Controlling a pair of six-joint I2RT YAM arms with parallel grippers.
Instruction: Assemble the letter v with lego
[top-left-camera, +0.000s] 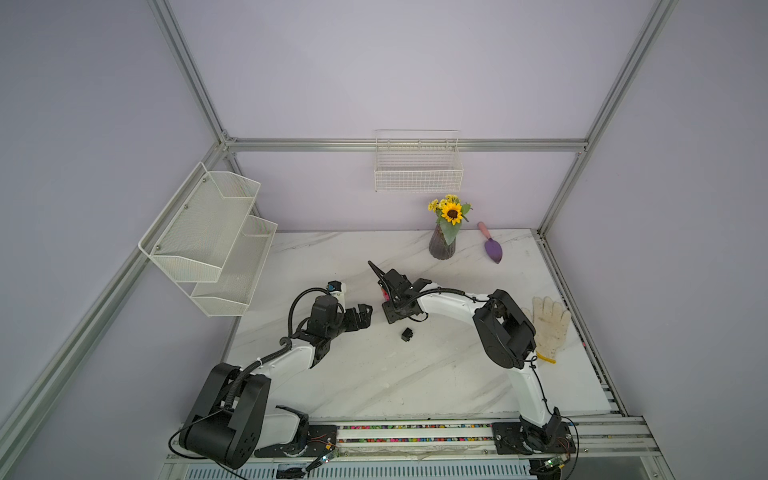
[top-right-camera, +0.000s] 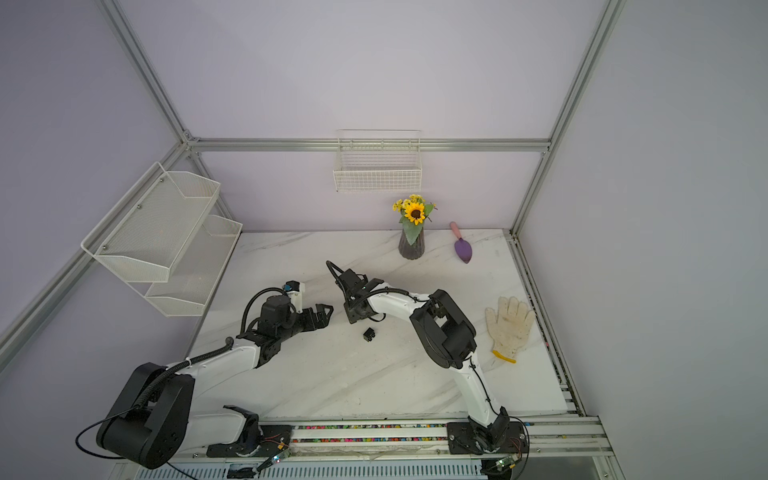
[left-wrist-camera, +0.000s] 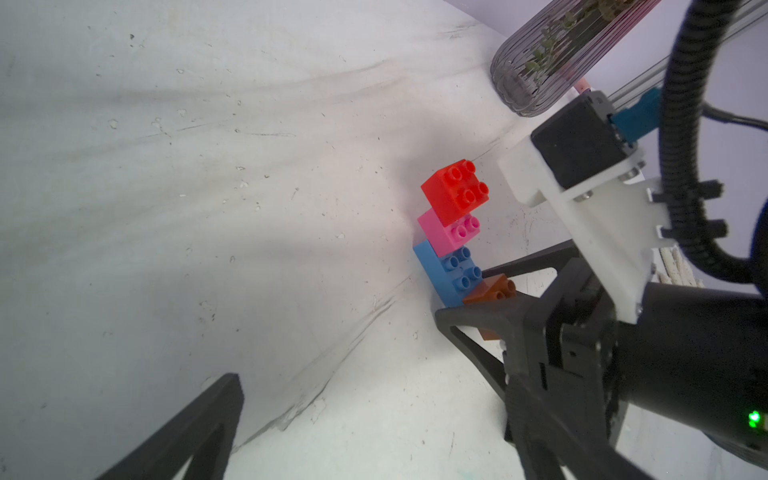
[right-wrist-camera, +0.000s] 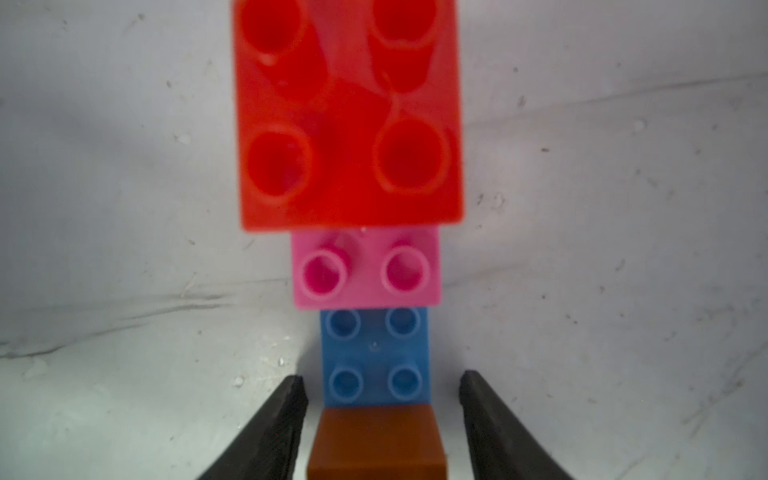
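In the right wrist view a red brick (right-wrist-camera: 348, 104) overlaps a pink one (right-wrist-camera: 366, 268), which overlaps a blue brick (right-wrist-camera: 374, 352); they climb like stairs. A brown-orange brick (right-wrist-camera: 377, 444) lies at the blue brick's other end and looks higher than it. My right gripper stands around the brown brick, its fingertips parted with narrow gaps at both sides. The left wrist view shows the same row: red (left-wrist-camera: 454, 192), pink (left-wrist-camera: 449, 232), blue (left-wrist-camera: 449, 272), brown (left-wrist-camera: 489, 289). My left gripper (top-left-camera: 359, 317) is open and empty, off to the left.
A vase of sunflowers (top-left-camera: 442, 242) and a purple trowel (top-left-camera: 492, 249) are at the back. A work glove (top-left-camera: 550, 326) rests at the right, and mesh shelves (top-left-camera: 216, 248) hang on the left. The front half of the table is bare except for a small black object and part of the glove.
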